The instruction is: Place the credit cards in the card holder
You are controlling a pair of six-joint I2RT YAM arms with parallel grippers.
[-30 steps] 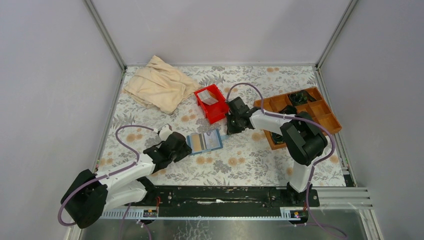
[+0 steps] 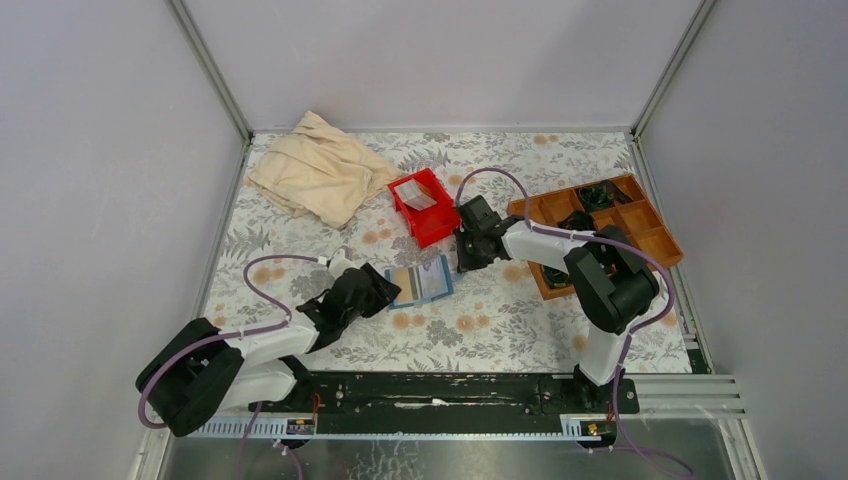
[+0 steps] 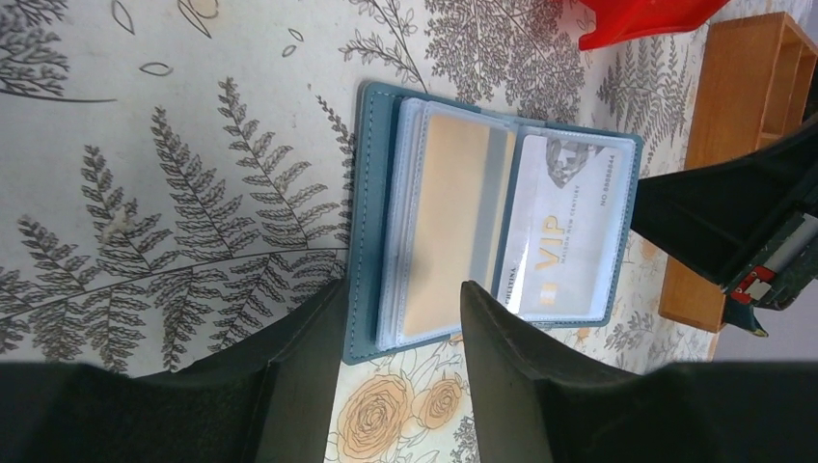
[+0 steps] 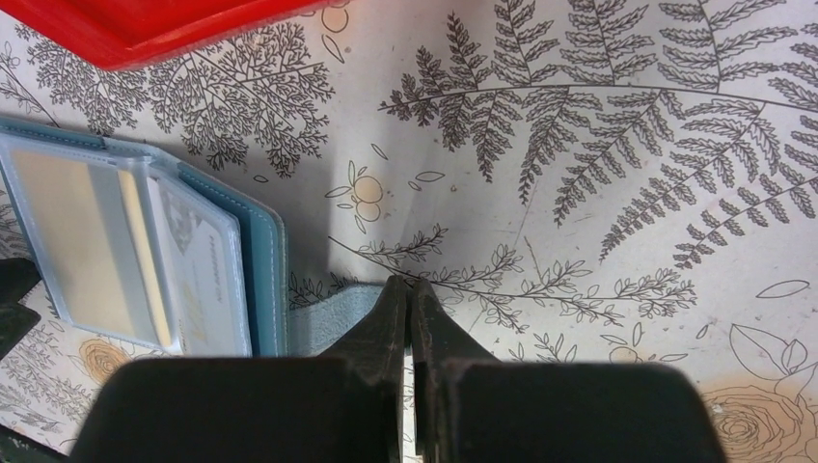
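The blue card holder (image 2: 430, 280) lies unfolded on the patterned table, with a beige card (image 3: 446, 212) on one side and a white VIP card (image 3: 563, 231) on the other. My left gripper is open at the holder's left edge, nothing clearly between its fingers. My right gripper is shut just beyond the holder's other end, over a pale blue tab (image 4: 333, 313); whether its tips pinch that tab cannot be made out.
Behind the holder sits a red tray (image 2: 435, 222) with a pale item inside. A wooden compartment box (image 2: 650, 232) is at the right, a beige cloth (image 2: 315, 165) at the back left. The table's front area is fairly clear.
My left gripper has moved rightward onto the holder's left end, and the holder has shifted slightly right. The right arm is almost still.
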